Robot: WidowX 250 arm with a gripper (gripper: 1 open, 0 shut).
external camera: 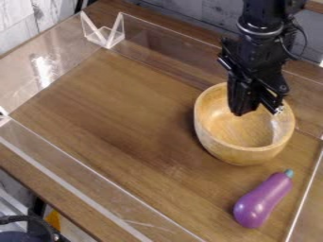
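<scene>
My black gripper [239, 95] reaches down from the top right over the rear of a light wooden bowl [237, 140], its tip at or just inside the rim, partly hiding it. The fingers look shut, with nothing visible between them. A purple eggplant [260, 202] with a green tip lies on the wooden table in front of the bowl, to the lower right.
The wooden tabletop [113, 113] is clear on the left and centre. Clear plastic walls run along the sides, with a clear bracket [105, 30] at the back left corner. Dark cables show at the lower left edge.
</scene>
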